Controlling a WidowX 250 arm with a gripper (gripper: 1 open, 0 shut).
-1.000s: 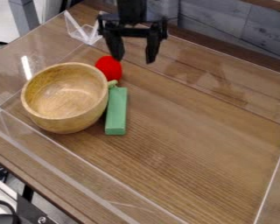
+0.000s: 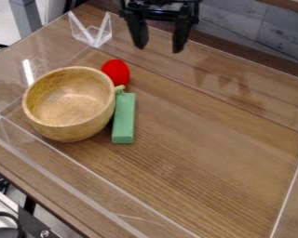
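The black gripper (image 2: 159,28) is at the top centre of the camera view, above and beyond the red round object (image 2: 115,72); it is open. A wooden bowl (image 2: 67,104) sits on the left, with the red object just behind it and a green block (image 2: 124,119) lying along its right side.
The wooden table (image 2: 214,158) is clear across its right half. Clear plastic pieces (image 2: 92,30) stand at the upper left. Cables lie off the table's left edge, and a raised edge runs along the back right.
The gripper has moved up in the view, away from the red object, and slightly right since about a second ago. The bowl, red object and green block have not moved.
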